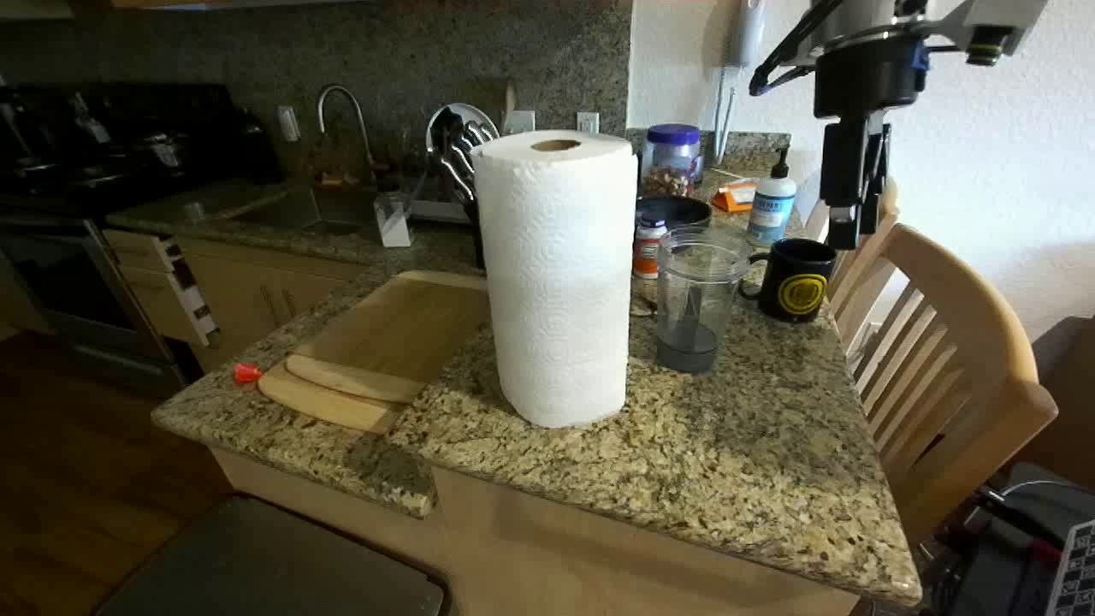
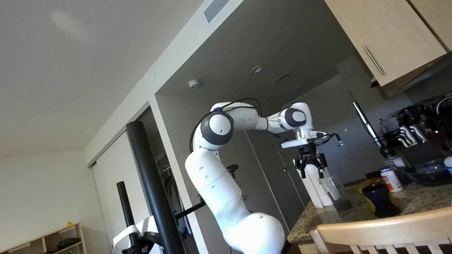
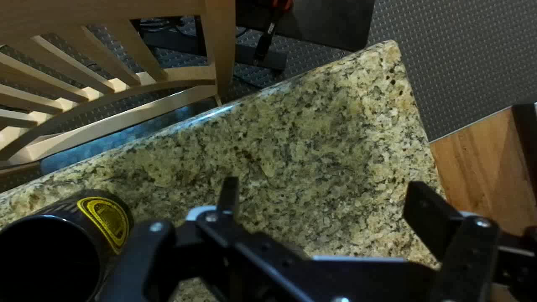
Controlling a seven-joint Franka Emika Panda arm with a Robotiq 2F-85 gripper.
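My gripper is open above the granite counter, its fingers wide apart and nothing between them. In the first exterior view the gripper hangs at the upper right, overlapping the black mug's side of the counter in the picture. That mug is black with a yellow emblem and stands upright near the chair; the wrist view has the mug at lower left, outside the fingers. A clear plastic cup stands beside a tall white paper towel roll. From the second exterior view, the gripper points down.
Behind the cup are a pill bottle, a soap bottle and a purple-lidded jar. Cutting boards lie left of the roll. A wooden chair borders the counter's right edge. The counter's front right corner is bare.
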